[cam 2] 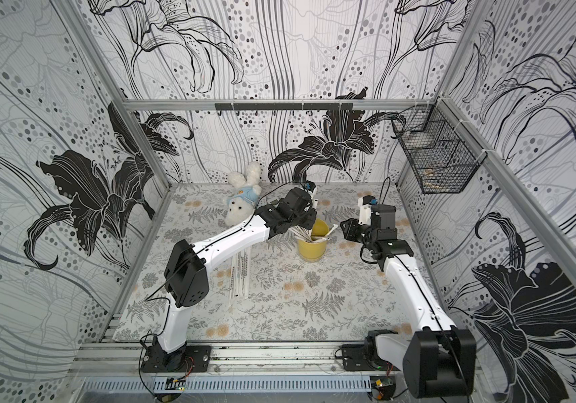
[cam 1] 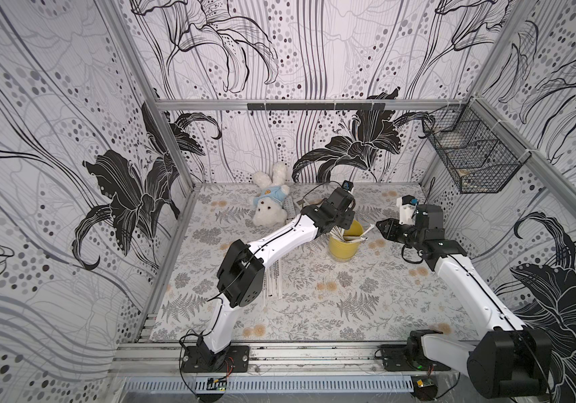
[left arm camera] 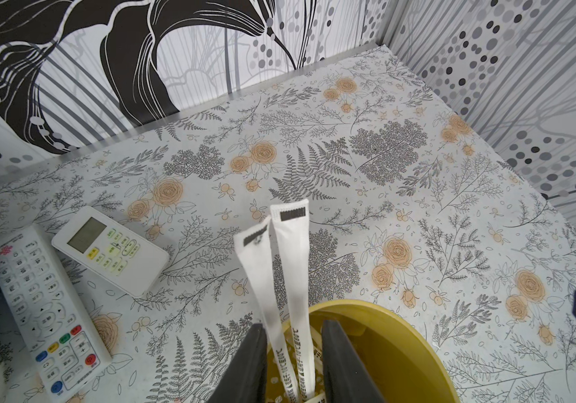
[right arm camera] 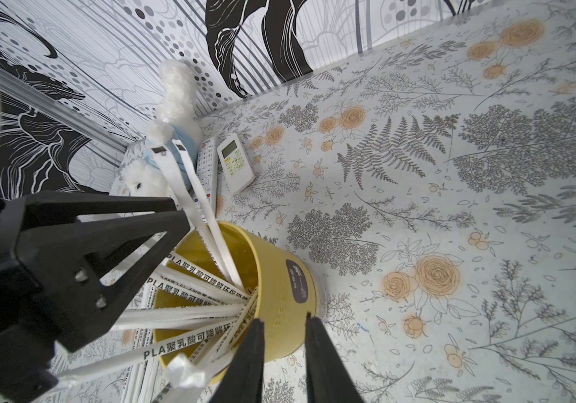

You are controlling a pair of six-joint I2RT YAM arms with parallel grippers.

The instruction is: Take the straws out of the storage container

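Note:
A yellow container (cam 1: 343,250) stands mid-table with several white wrapped straws (right arm camera: 193,278) leaning out of its rim. My left gripper is above the container, its fingers part open around two upright straws (left arm camera: 293,268); whether they touch these is unclear. In the right wrist view the left gripper's black fingers (right arm camera: 136,225) reach these straws from the side. To the right of the container, my right gripper is part open with nothing between its fingers. Other straws (cam 1: 272,280) lie side by side on the table, left of the container.
A white plush toy (cam 1: 269,209) lies at the back left, with two remotes, a long one (left arm camera: 49,312) and a short one (left arm camera: 109,250), beside it. A black wire basket (cam 1: 479,158) hangs on the right wall. Free table lies in front of the container.

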